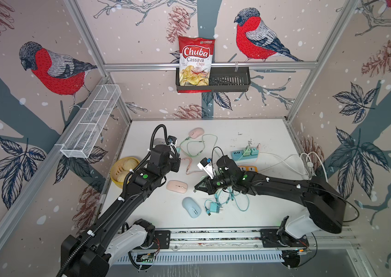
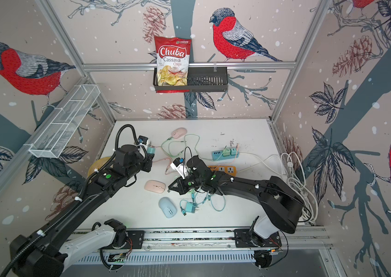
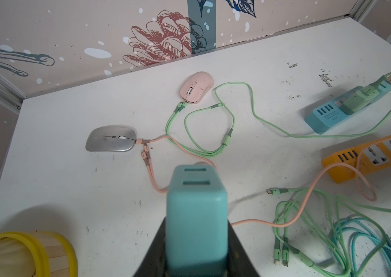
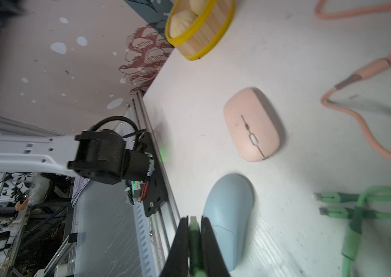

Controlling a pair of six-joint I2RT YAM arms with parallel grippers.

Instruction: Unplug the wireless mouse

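My left gripper point(image 1: 175, 156) is raised over the left half of the table, a teal charger block point(image 3: 197, 212) between its fingers. My right gripper point(image 1: 196, 189) is low near the centre, shut on a thin green item point(image 4: 196, 249), blurred in its wrist view, above the blue mouse point(image 1: 191, 206). A pink mouse point(image 4: 251, 124) lies beside the blue one. At the back, another pink mouse point(image 3: 197, 87) has a green cable at its front, and a silver mouse point(image 3: 110, 138) has a pink cable at its end.
Blue point(image 3: 324, 117) and orange point(image 3: 340, 172) power strips stand at the right. Tangled green and blue cables cover the front centre. A bamboo basket with buns point(image 4: 188, 37) is at the left. A shelf with chips point(image 1: 195, 60) hangs at the back.
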